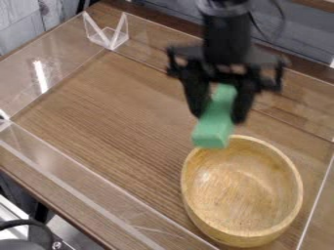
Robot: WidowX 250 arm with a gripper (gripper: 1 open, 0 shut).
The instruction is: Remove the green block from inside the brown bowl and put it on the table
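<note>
The green block (pixel 213 124) hangs in the air just past the far rim of the brown bowl (pixel 196 200), blurred by motion. My gripper (pixel 225 96) is shut on its upper part, with dark fingers on both sides. Nothing lies inside the bowl, whose pale tan interior shows fully. The bowl sits at the lower right of the wooden table.
A wide stretch of bare table lies left of the bowl. At the far left corner stands a small clear wire-like holder (pixel 107 31). Black cables (pixel 29 227) hang at the lower left, beyond the table's edge.
</note>
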